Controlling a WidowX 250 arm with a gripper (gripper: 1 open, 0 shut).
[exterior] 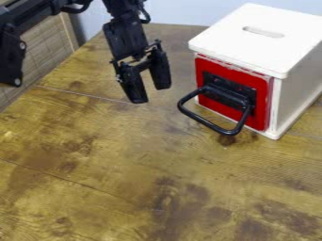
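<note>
My black gripper (147, 77) hangs above the wooden table at upper middle, its two fingers apart and pointing down, with nothing visible between them. To its right stands a white box (298, 99) with a red front panel (258, 111) and a black centre. A black loop handle (214, 127) sticks out from that front toward the left, below and to the right of my gripper and apart from it.
The wooden tabletop (138, 188) is bare across the front and middle. A tan slatted panel (38, 66) lies along the upper left edge, beside the arm.
</note>
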